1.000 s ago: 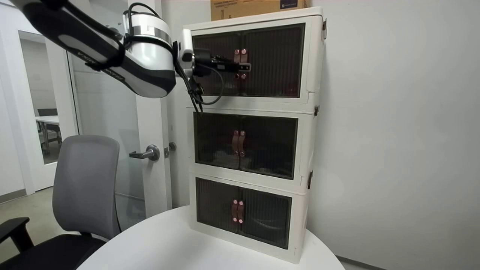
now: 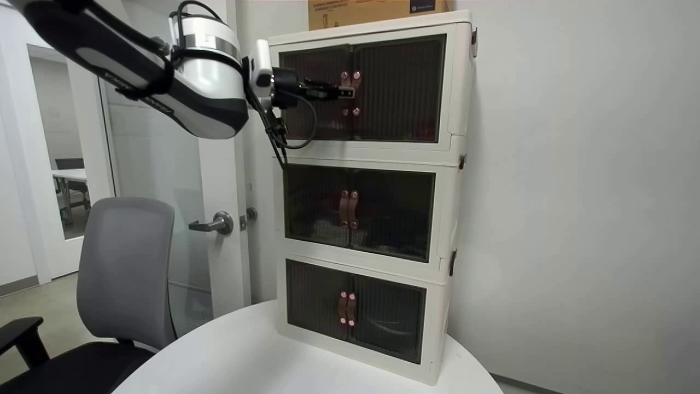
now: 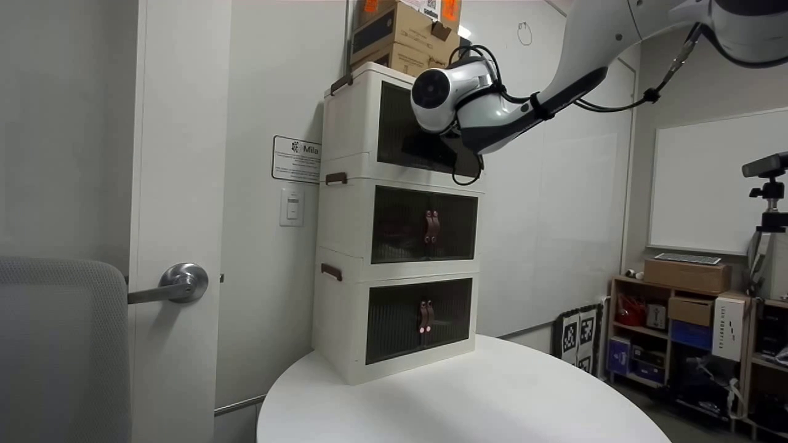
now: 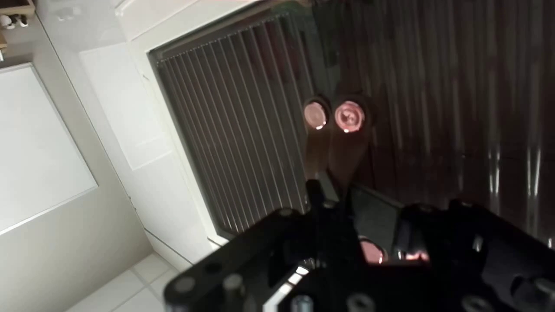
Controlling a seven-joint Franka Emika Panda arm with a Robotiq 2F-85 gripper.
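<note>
Brown strap handles (image 4: 346, 151) with pink studs hang side by side on the dark ribbed doors of the top cabinet (image 2: 400, 92). My gripper (image 2: 351, 93) is at these handles, about midway down their length. In the wrist view my dark gripper is shut on a handle strap, just below the upper pair of studs in that view. Whether one strap or both lie between the fingers cannot be told, as the fingers cover that part. The top right door looks closed, the top left one slightly ajar. In exterior view 2 the arm hides the gripper and the top handles.
The middle cabinet (image 2: 357, 253) and bottom cabinet (image 2: 367, 348) stand stacked on the round white table (image 2: 229, 354), doors closed. Cardboard boxes (image 3: 414, 33) rest on top of the stack. A grey chair (image 2: 124, 269) and a door handle (image 2: 213, 224) are at the left.
My gripper and wrist have shifted a little left and slightly up in exterior view 1. The top cabinet's left door has started to swing open; the other cabinet doors show no clear movement.
</note>
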